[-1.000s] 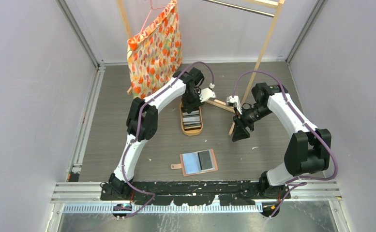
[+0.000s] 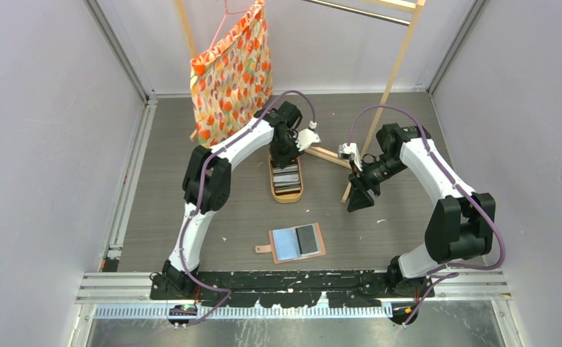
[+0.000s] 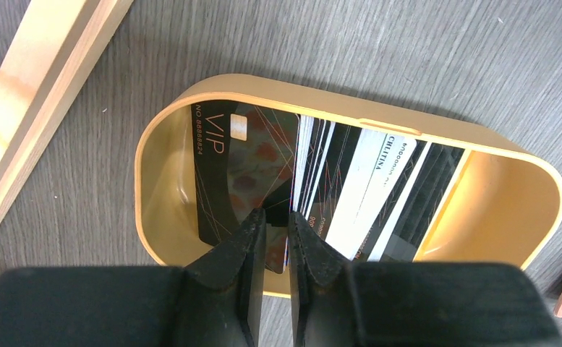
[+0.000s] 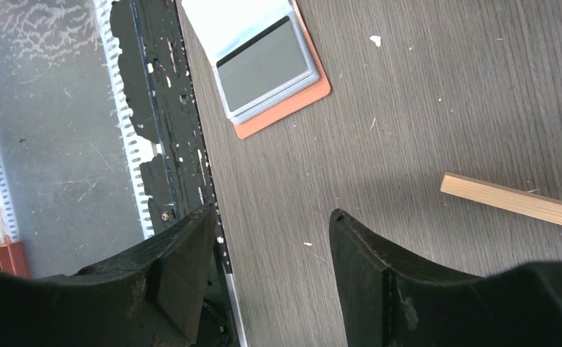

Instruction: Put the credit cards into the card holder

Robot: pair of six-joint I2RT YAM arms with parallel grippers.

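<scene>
An oval tan box (image 3: pixel 524 210) holds several upright cards, among them a black VIP card (image 3: pixel 214 166) at one end and a white card (image 3: pixel 368 181). My left gripper is at that black card, its fingertips close together with a small gap; whether they grasp the card is unclear. The open card holder (image 2: pixel 288 243), with clear sleeves and a pink-tan cover, lies at the front of the table, also in the right wrist view (image 4: pixel 263 61). My right gripper stands open over bare table, right of the box, nothing between its fingers.
Wooden bars (image 3: pixel 35 94) lie beside the box, part of a wooden rack (image 2: pixel 393 65). A floral cloth bag (image 2: pixel 227 79) hangs at the back left. Bare table lies between box and holder and on the far left.
The left arm has shifted slightly at its elbow and over the box. The right arm and the card holder look unchanged.
</scene>
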